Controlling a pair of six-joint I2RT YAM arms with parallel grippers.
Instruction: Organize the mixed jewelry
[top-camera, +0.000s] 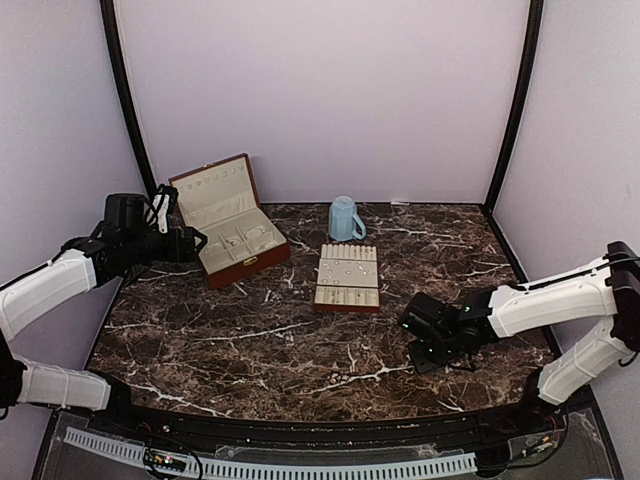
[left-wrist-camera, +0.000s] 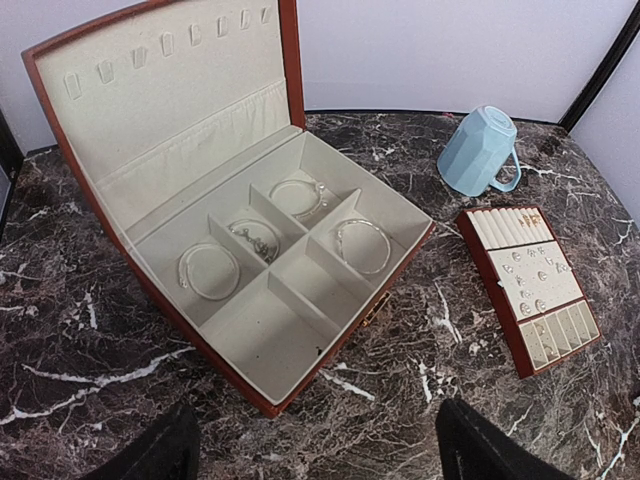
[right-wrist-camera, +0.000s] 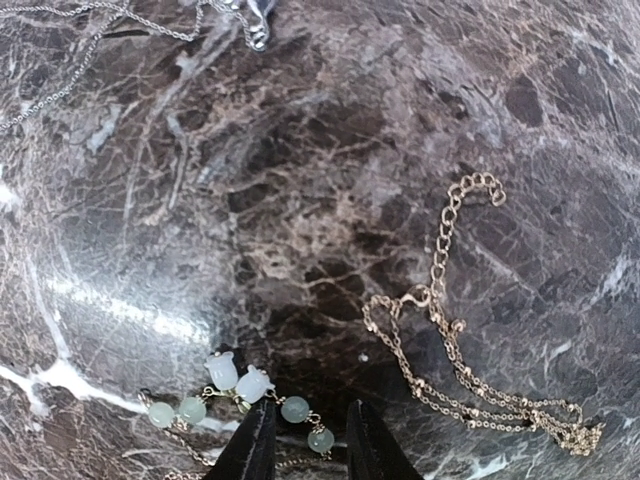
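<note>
In the right wrist view, a necklace with pale green beads and white flowers (right-wrist-camera: 253, 385) lies on the marble surface. My right gripper is low over its right end, fingers a little apart, with green beads visible between them; whether they touch cannot be told. Right of it lies a bunched gold chain (right-wrist-camera: 480, 400), and a silver chain (right-wrist-camera: 75, 70) is at the upper left. The open jewelry box (left-wrist-camera: 240, 378) holds bracelets (left-wrist-camera: 363, 246) in several compartments. My left gripper hangs open and empty in front of the box.
A small tray (top-camera: 348, 297) with rings and earrings stands mid-table, a blue mug (top-camera: 342, 220) behind it. Small loose pieces (top-camera: 340, 377) lie near the front edge. Much of the table's left front is clear.
</note>
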